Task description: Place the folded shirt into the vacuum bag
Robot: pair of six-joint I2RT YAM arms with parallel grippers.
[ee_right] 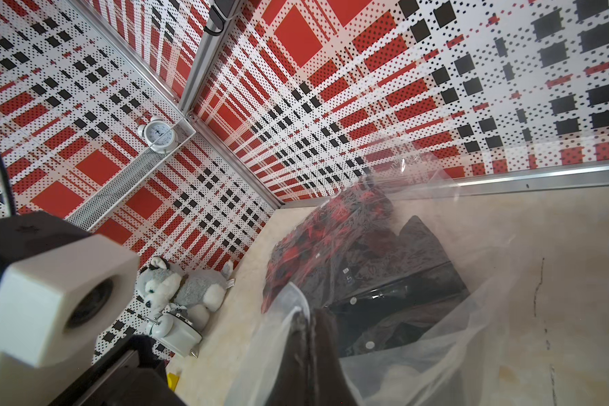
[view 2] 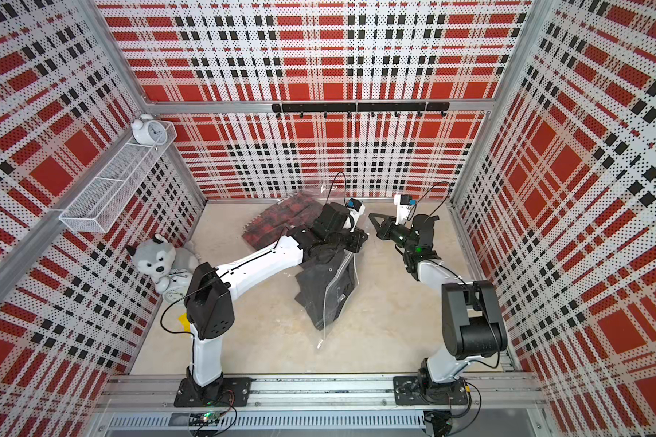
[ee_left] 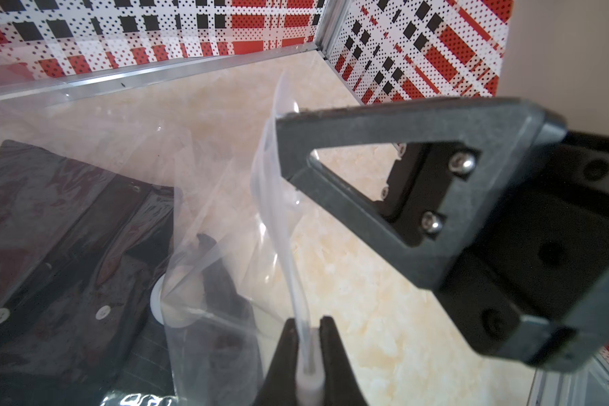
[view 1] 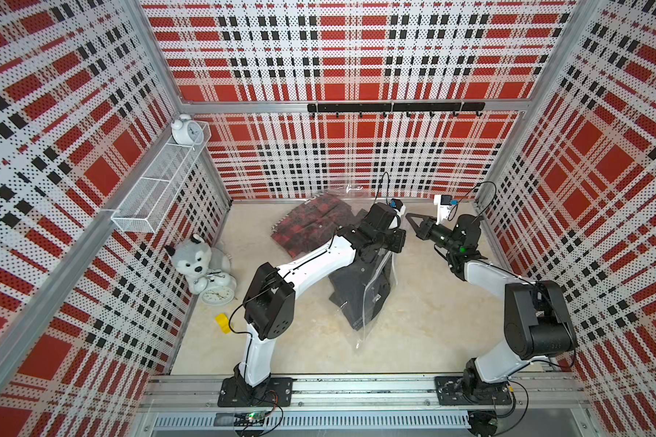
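A clear vacuum bag (ee_right: 480, 324) lies on the table over the dark grey buttoned shirt (view 1: 357, 287). The red-and-black plaid shirt (view 1: 309, 222), at the back left, also shows through plastic. In the left wrist view, my left gripper is shut on the bag's rim, with the film running up from between its fingers. At the upper end of that rim my right gripper is shut, with a thin fold of plastic at its fingertips. Which garment parts lie inside the bag rather than under it, I cannot tell fully.
A plush husky (view 1: 193, 258) and a white clock (view 1: 218, 290) sit at the left edge, near a yellow block (view 1: 223, 322). On the left wall hangs a white wire basket (view 1: 160, 178). The table's front right is clear.
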